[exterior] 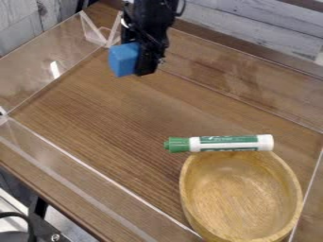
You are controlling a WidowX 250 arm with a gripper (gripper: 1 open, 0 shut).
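My black gripper [136,59] is at the upper left of the table [108,128], shut on a blue block [123,60], which it holds at the near side of its fingers. How high the block is above the wood I cannot tell.
A green-and-white marker [218,144] lies just behind an empty tan oval bowl [241,203] at the lower right. Clear walls edge the table at the left. The middle and lower left of the table are clear.
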